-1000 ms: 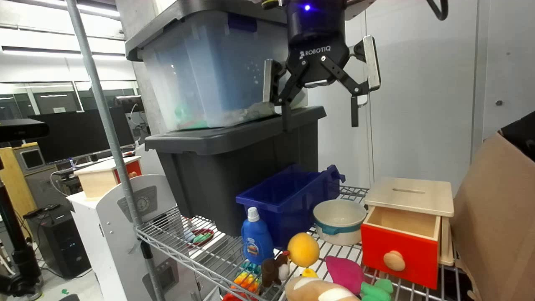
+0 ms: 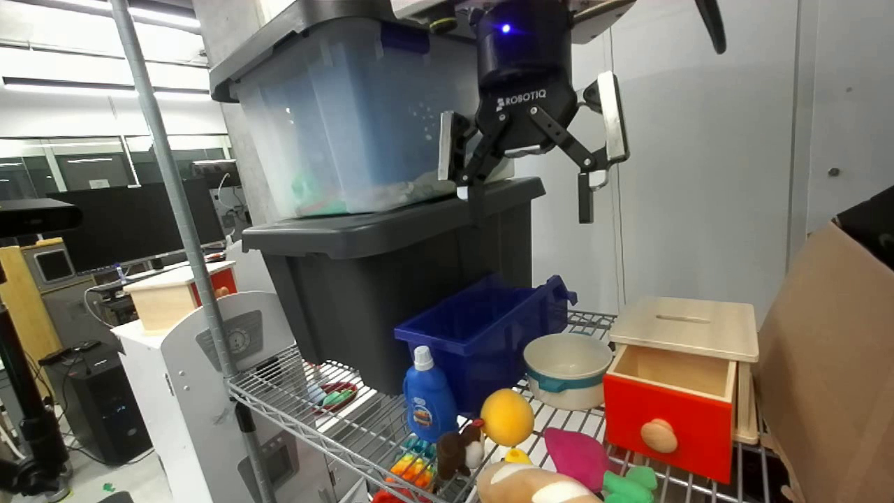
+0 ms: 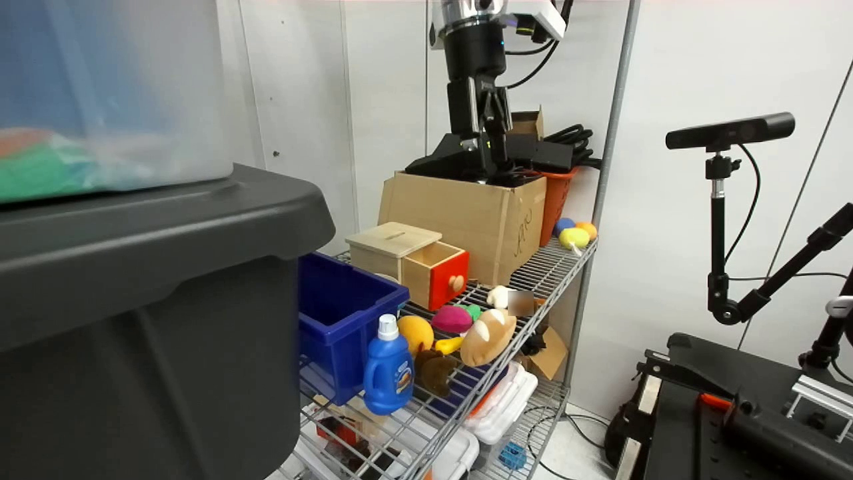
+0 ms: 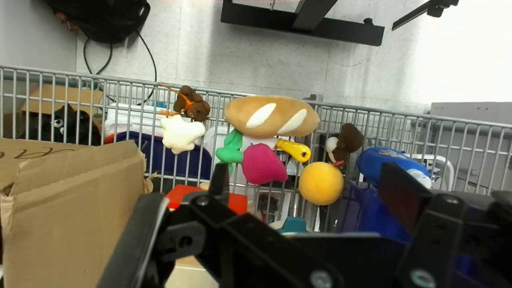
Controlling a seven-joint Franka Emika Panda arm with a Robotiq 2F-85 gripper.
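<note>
High above the wire shelf, my gripper (image 2: pixel 529 205) hangs open with nothing between its fingers. In the wrist view its two fingers stand wide apart over the shelf. Below lie a plush bread loaf (image 4: pixel 272 117), a magenta and green plush (image 4: pixel 262 164), an orange ball (image 4: pixel 321 183), a yellow toy (image 4: pixel 294 149) and a brown plush (image 4: pixel 345 143). A blue detergent bottle (image 2: pixel 429 398) stands upright beside a blue bin (image 2: pixel 436 342). A cream bowl with a teal band (image 2: pixel 567 369) sits between the bin and a wooden box (image 2: pixel 687 318), whose red drawer (image 2: pixel 668 425) is pulled out and looks empty.
A large dark tote (image 2: pixel 402 293) with a clear bin (image 2: pixel 360 117) on top stands left of the gripper. A cardboard box (image 3: pixel 464 216) flanks the wooden box. A white plush (image 4: pixel 181 134) lies near the shelf's front edge. The air under the gripper is clear.
The gripper has shifted slightly left in exterior view 1, with its fingertips a little lower. Its fingers remain wide apart. The objects on the shelf have not moved.
</note>
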